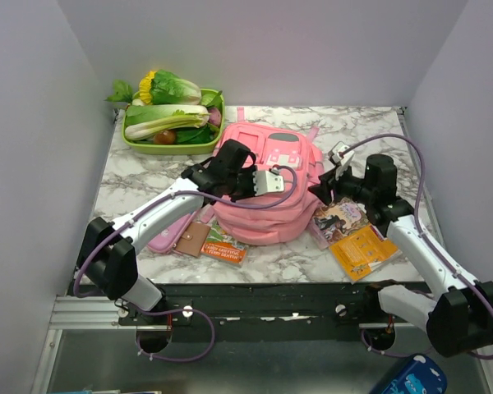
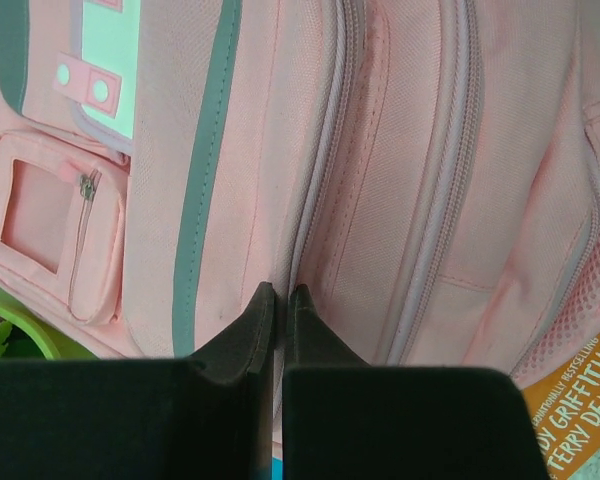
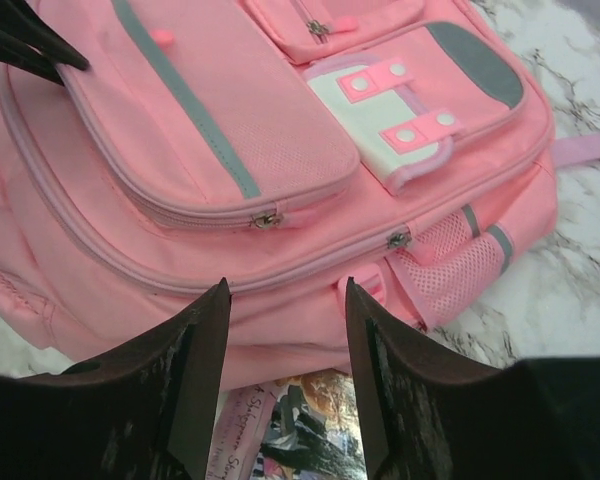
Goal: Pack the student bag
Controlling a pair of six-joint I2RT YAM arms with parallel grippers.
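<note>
A pink backpack (image 1: 289, 156) lies on its back in the middle of the marble table, its front pocket and zippers facing up. My left gripper is shut on a pinch of the bag's fabric along the front pocket's edge. In the right wrist view, the dark left fingertips (image 3: 65, 62) touch that pocket edge at top left. Just right of the bag stands my right gripper, its fingers apart, with a zipper pull (image 3: 399, 240) and pink side loop (image 3: 366, 289) beyond them. Nothing is clearly held there.
Right of the bag lie a picture book (image 1: 339, 222) and a yellow book (image 1: 363, 251). To its left are a pink case (image 1: 171, 235), a brown wallet (image 1: 193, 239) and an orange book (image 1: 223, 248). A green vegetable basket (image 1: 174, 148) stands back left.
</note>
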